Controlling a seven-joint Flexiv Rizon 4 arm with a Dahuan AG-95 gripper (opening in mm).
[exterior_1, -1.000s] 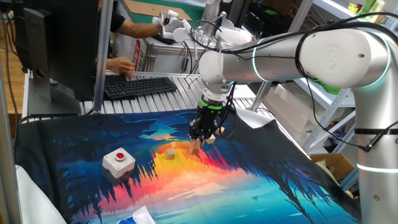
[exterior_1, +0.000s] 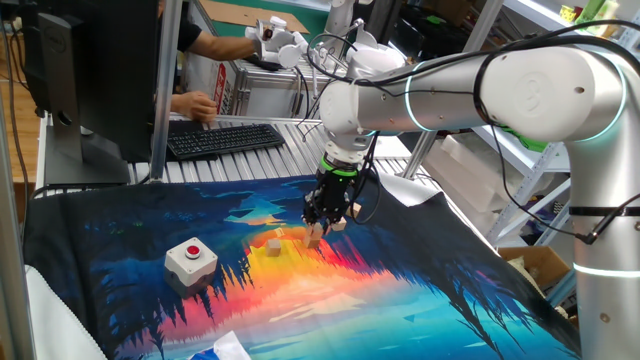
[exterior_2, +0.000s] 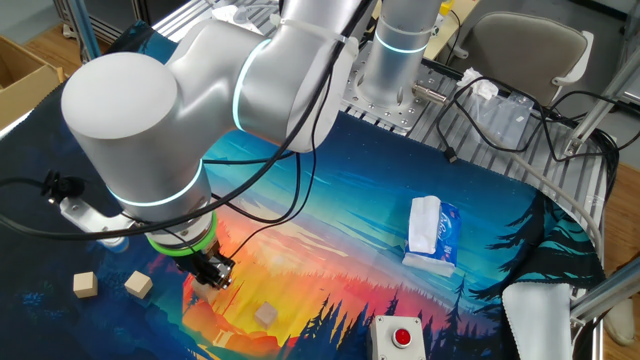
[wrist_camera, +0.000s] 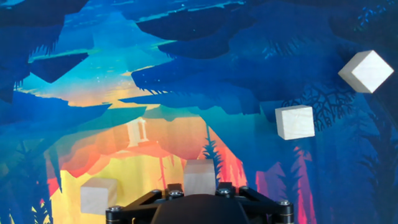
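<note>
In the wrist view a pale wooden block (wrist_camera: 199, 175) stands between the fingertips of my gripper. The fingers (wrist_camera: 175, 190) sit close against its two sides, so the gripper looks shut on it. In exterior view 1 this block (exterior_1: 313, 237) shows just below the black gripper; whether it touches the mat is unclear. Another pale block (wrist_camera: 98, 196) lies to the left in the wrist view. Two more, a squarely set block (wrist_camera: 295, 122) and a corner-turned block (wrist_camera: 367, 71), lie apart from each other on the right.
A grey box with a red button (exterior_1: 191, 263) stands on the colourful mat (exterior_1: 330, 310). A blue-and-white tissue pack (exterior_2: 433, 235) lies nearer the robot base. Beyond the mat are a keyboard (exterior_1: 225, 141) and a monitor (exterior_1: 95, 95). Much of the mat is bare.
</note>
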